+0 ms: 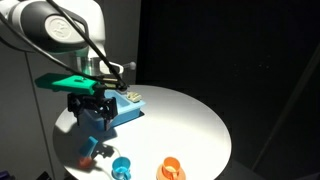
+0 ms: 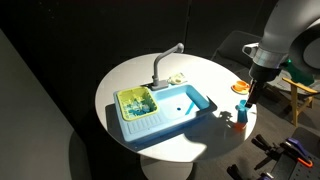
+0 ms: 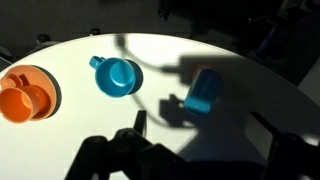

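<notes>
My gripper is open in the wrist view, its fingers well apart and nothing between them. Ahead of it, in the gripper's shadow, lies a blue object (image 3: pixel 204 92) with an orange end; its exact shape is hard to make out. Exterior view 1 has this blue object (image 1: pixel 92 144) on the table below my gripper (image 1: pixel 93 112), with a gap between them. A blue cup (image 3: pixel 115 77) stands beside it on the table. Farther left in the wrist view, an orange cup (image 3: pixel 17 103) rests on an orange saucer (image 3: pixel 46 84).
A light-blue sink basin (image 2: pixel 172 122) with a faucet (image 2: pixel 165 62) and a yellow-green rack (image 2: pixel 136 103) occupies one side of the round white table (image 2: pixel 215 60). A small yellowish item (image 2: pixel 177 78) lies near the faucet. Bare tabletop (image 1: pixel 190 120) extends right of the basin.
</notes>
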